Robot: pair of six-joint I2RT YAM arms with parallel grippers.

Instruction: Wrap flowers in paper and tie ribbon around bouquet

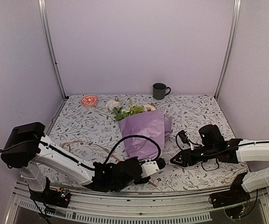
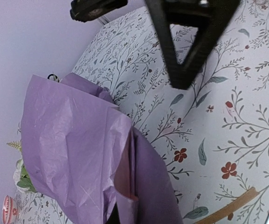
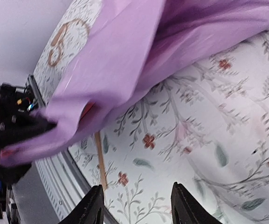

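The bouquet lies on the table, its white and green flowers (image 1: 129,110) showing above the purple wrapping paper (image 1: 143,128). In the right wrist view my left gripper is shut on the narrow lower end of that paper. The paper rises from it in a fold (image 2: 125,177), seen close up in the left wrist view. My right gripper is open and empty, right of the paper's lower end, over bare tabletop. Its dark fingers (image 2: 185,70) loom at the top of the left wrist view. A tan ribbon (image 1: 111,153) runs flat beneath the paper.
A dark mug (image 1: 159,91) stands at the back, right of the flowers. The red and white bowl (image 1: 89,100) is at the back left. Patterned tabletop (image 1: 204,114) lies free at the right, and the table's front edge is close to both grippers.
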